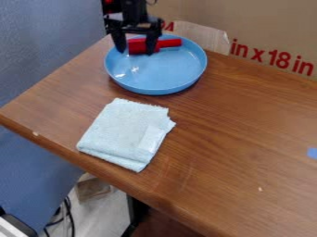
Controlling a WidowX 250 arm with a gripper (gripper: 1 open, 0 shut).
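At the top of the view, my black gripper (135,43) is lowered over a blue plate (156,76), its two fingers apart. A red cylindrical object (168,43) lies on the plate's back part, partly hidden behind the fingers. I cannot tell whether the fingers touch it. A folded pale cloth (124,134) lies on the wooden table toward the front left.
The right half of the wooden table (235,153) is clear, apart from a small blue mark at the right edge. A cardboard box (260,42) stands behind. The table's left edge drops to the floor, where cables lie.
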